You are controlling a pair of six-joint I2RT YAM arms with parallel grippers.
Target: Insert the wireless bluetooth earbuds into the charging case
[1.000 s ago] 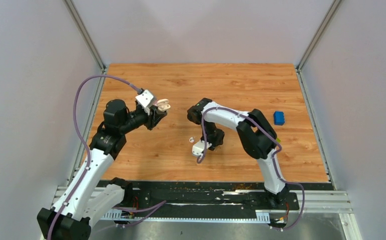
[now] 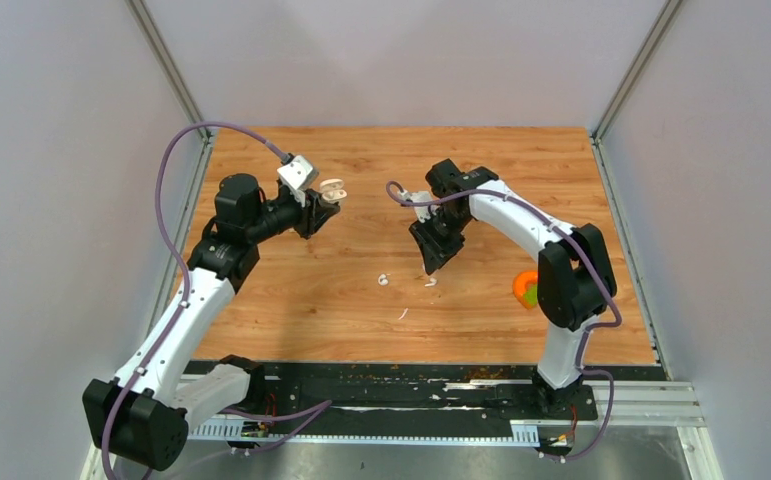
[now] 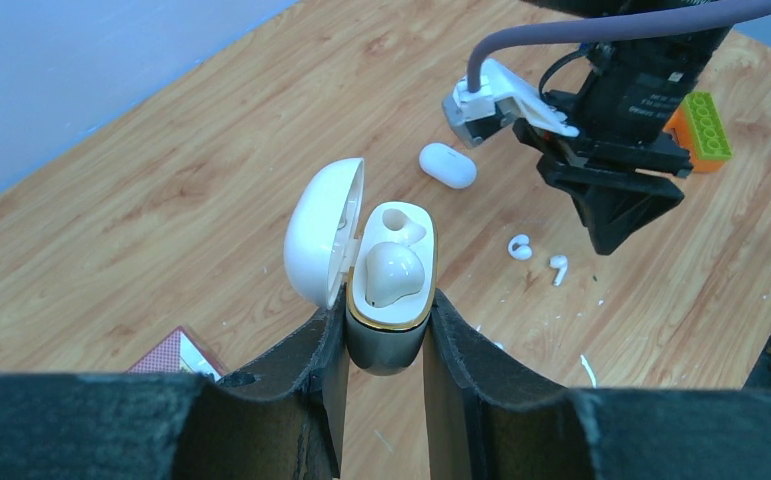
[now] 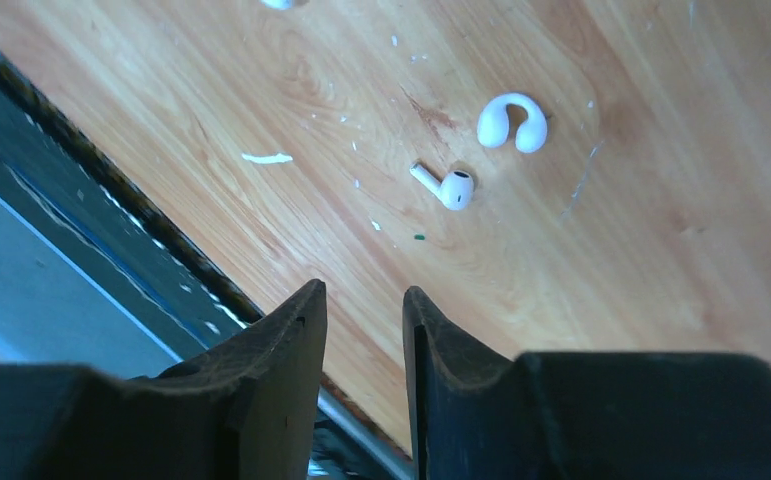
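Observation:
My left gripper is shut on the white charging case (image 3: 391,240), held upright above the table with its lid raised. One well of the case looks empty; in the other sits a glossy rounded piece that looks like an earbud. Another stemmed earbud (image 4: 453,188) lies on the wood, seen also as a small white earbud (image 2: 431,282) from above. My right gripper stands open over the table with nothing between its fingers, the earbud beyond its tips.
A U-shaped white piece (image 4: 513,102) lies beside the loose earbud, and a thin white strip (image 4: 267,158) farther off. A closed white case (image 3: 448,165) rests behind. An orange-and-green toy (image 2: 525,290) is at the right. The back of the table is otherwise clear.
My right arm has swung right and its wrist has turned, uncovering the earbud and covering a blue block's place. My left gripper has risen slightly with the case still in it.

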